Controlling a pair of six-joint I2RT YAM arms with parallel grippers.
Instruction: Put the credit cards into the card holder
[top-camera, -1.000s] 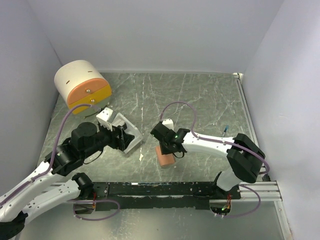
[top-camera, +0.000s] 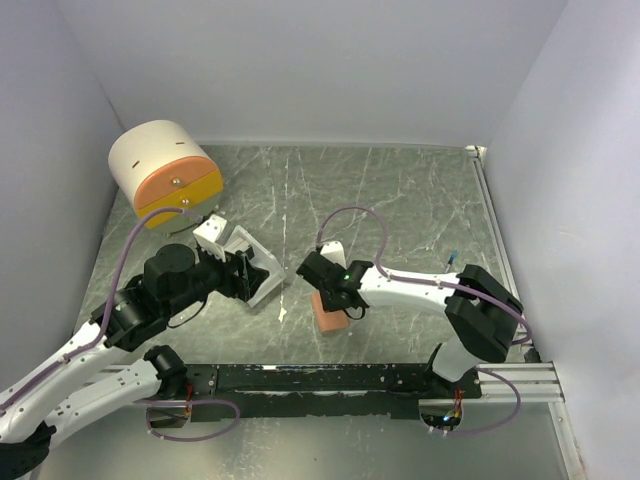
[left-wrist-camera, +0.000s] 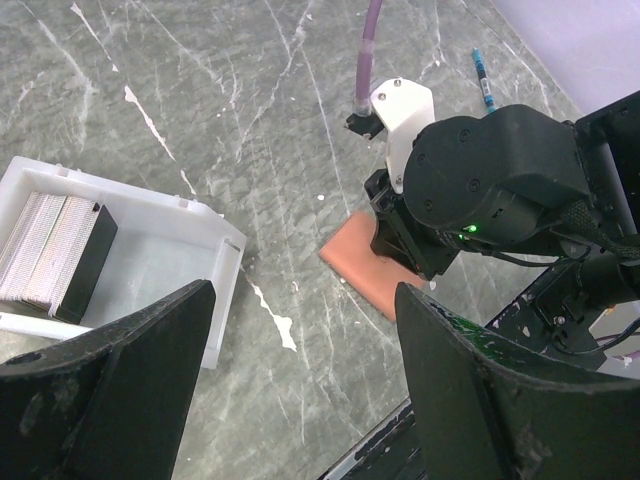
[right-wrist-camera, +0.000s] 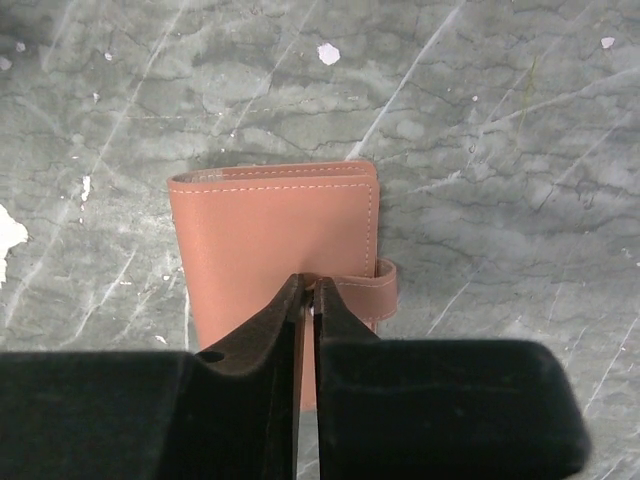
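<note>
A brown leather card holder (right-wrist-camera: 260, 230) with a strap lies on the marble table, partly under my right gripper, whose fingertips are shut at the strap with nothing clearly held between them. In the left wrist view, a white plastic tray (left-wrist-camera: 160, 262) holds a stack of white cards (left-wrist-camera: 40, 250) in its left part, with a black piece beside them. My left gripper hangs above the table near the tray, its fingers apart and nothing between them.
A white cylindrical box with orange and yellow drawers (top-camera: 140, 160) stands at the back left. A blue pen (left-wrist-camera: 483, 80) lies at the right. The back middle of the table is clear.
My right arm has shifted slightly toward the front left over the card holder since about a second ago. The left arm shows little visible change.
</note>
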